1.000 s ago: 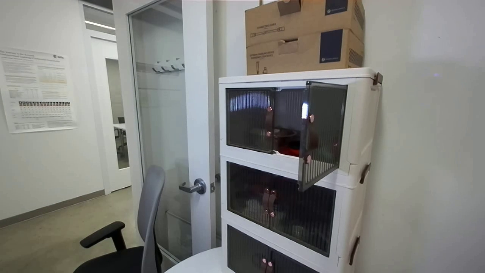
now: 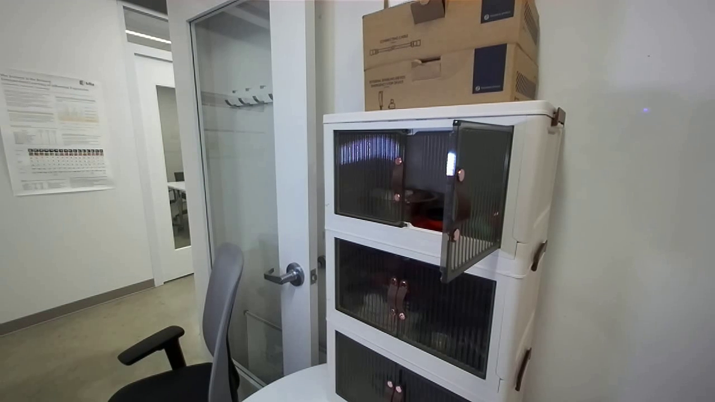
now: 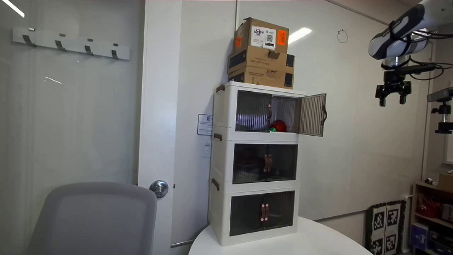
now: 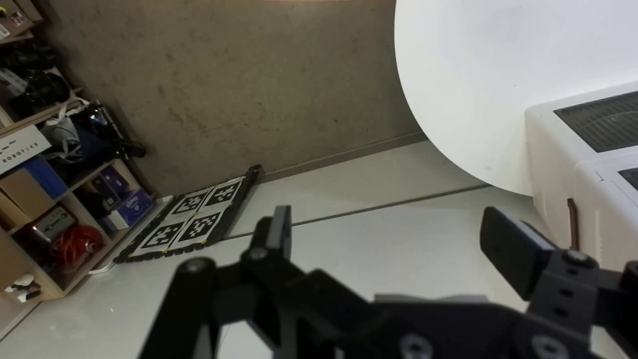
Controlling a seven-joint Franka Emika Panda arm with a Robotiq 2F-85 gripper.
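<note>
My gripper (image 3: pixel 391 102) hangs at the upper right in exterior view 2, well to the right of the white cabinet (image 3: pixel 221 170). Its fingers (image 4: pixel 278 230) are spread wide in the wrist view, with nothing between them. On the cabinet's top tier the right door (image 3: pixel 312 114) stands swung outward, while the left door (image 3: pixel 252 111) is closed. A red object (image 3: pixel 278 125) with something green (image 3: pixel 272 130) beside it sits inside the open half; what they are is unclear. Closed doors (image 3: pixel 265 163) front the middle tier, and the bottom tier is closed too. Exterior view 1 does not show the gripper.
Cardboard boxes (image 3: pixel 259 57) are stacked on the cabinet. It stands on a round white table (image 3: pixel 327 240), with an office chair (image 3: pixel 93 216) in front at the left. A shelf (image 3: pixel 433 193) and a marker board (image 3: pixel 385 225) are at the right. Open air separates gripper and cabinet.
</note>
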